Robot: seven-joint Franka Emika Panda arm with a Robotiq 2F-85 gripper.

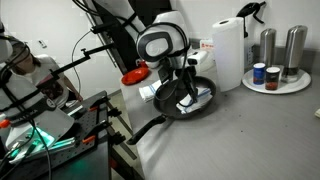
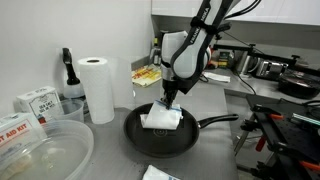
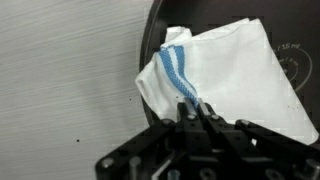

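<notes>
A white cloth with a blue stripe [image 3: 235, 75] lies bunched in a black frying pan [image 2: 180, 143]. My gripper is shut on the cloth at its blue stripe, near the pan's rim. In exterior view 2 the cloth [image 2: 160, 120] rises toward the gripper [image 2: 167, 102] from the pan's middle. From exterior view 1, the arm reaches down over the pan [image 1: 178, 113] and hides part of the cloth [image 1: 204, 97].
A paper towel roll [image 2: 97, 90] and a clear plastic bowl [image 2: 55, 150] stand beside the pan. The pan's handle [image 1: 147, 129] points toward the table's edge. A tray with shakers [image 1: 290, 85] sits at the back right. In exterior view 2 another white cloth lies on the front counter.
</notes>
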